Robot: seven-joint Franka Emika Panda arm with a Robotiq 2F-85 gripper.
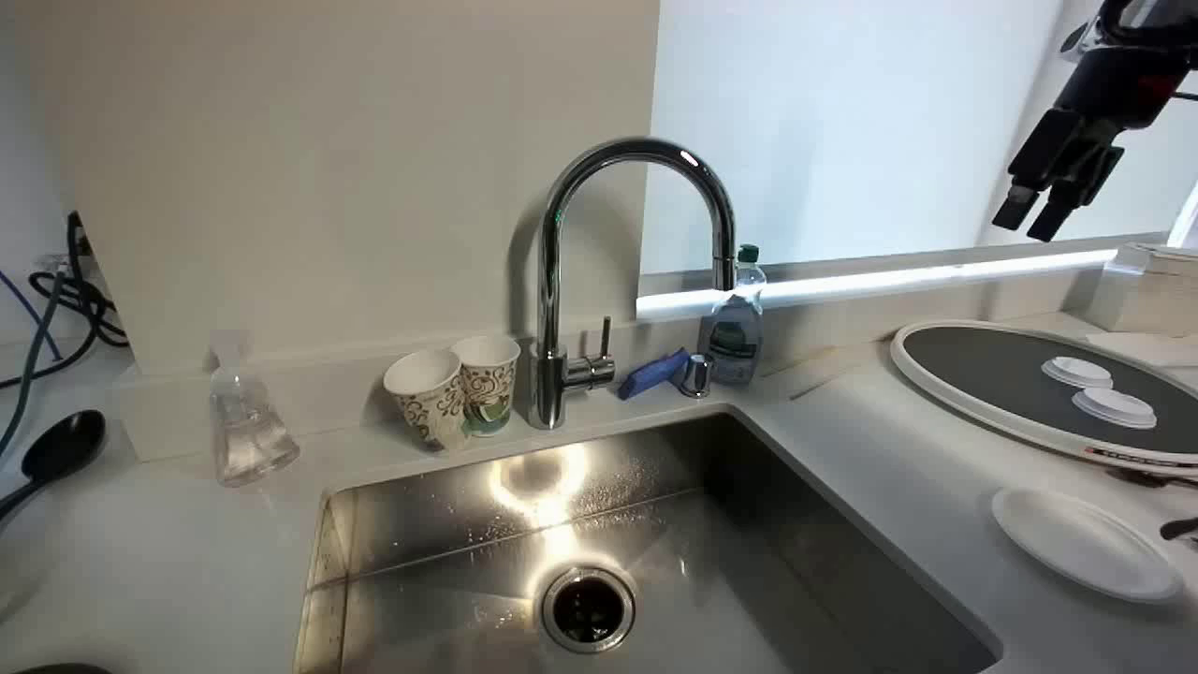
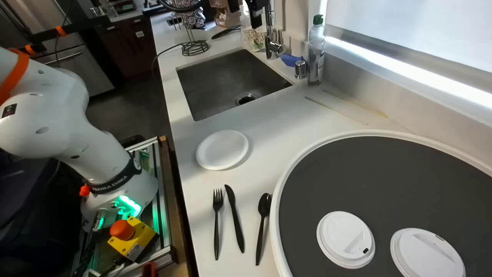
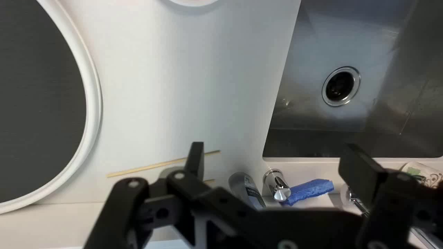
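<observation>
My gripper is open, its black fingers wide apart with nothing between them. In exterior view 1 it hangs at the upper right, high above the counter and clear of everything. Beneath it in the wrist view lie a soap bottle (image 3: 245, 188), a chrome cap (image 3: 276, 184) and a blue sponge (image 3: 310, 190) behind the sink (image 3: 315, 120). A light wooden stick (image 3: 153, 166) rests on the counter near the left finger, and part of a second one is hidden by the gripper. Two patterned paper cups (image 1: 486, 382) stand left of the faucet (image 1: 550, 258).
A white plate (image 2: 222, 149) sits on the counter by a black fork (image 2: 217, 221), knife (image 2: 235, 219) and spoon (image 2: 263, 221). Two white lids (image 2: 346, 237) lie on the round dark board (image 2: 369, 180). A clear flask-shaped bottle (image 1: 249, 432) stands left of the cups. The sink basin is empty.
</observation>
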